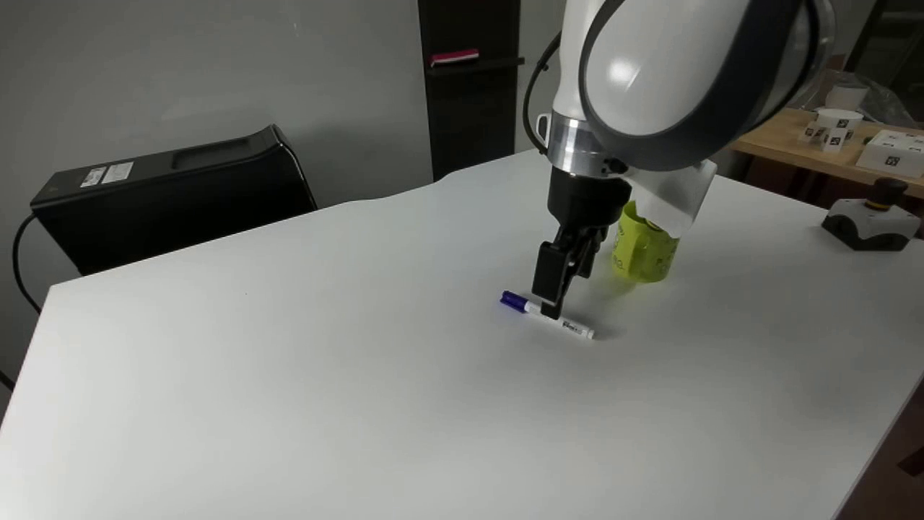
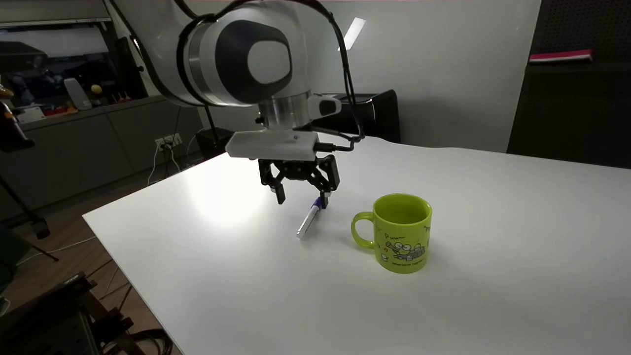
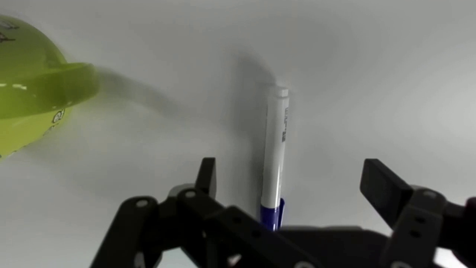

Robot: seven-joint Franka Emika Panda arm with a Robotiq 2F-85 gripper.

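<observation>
A white marker [image 1: 567, 326] with a blue cap lies flat on the white table. My gripper [image 2: 303, 201] is open, low above it, with a finger [image 2: 325, 198] overlapping the capped end in exterior view 2. In the wrist view the marker [image 3: 274, 152] runs lengthwise through the gap of the gripper, nearer the left finger [image 3: 206, 178]; neither finger visibly touches it, and the cap's end is hidden behind the gripper body. Upright beside the marker stands a lime-green mug [image 2: 402, 242], its handle [image 2: 362, 230] turned toward the marker; the arm partly covers it in exterior view 1.
Broad bare table [image 1: 286, 373] surrounds the marker. A black box-like unit [image 1: 177, 199] stands at the back left edge. On the right is a small grey device with a dark knob [image 1: 875, 221]; a wooden side table [image 1: 784, 130] lies beyond.
</observation>
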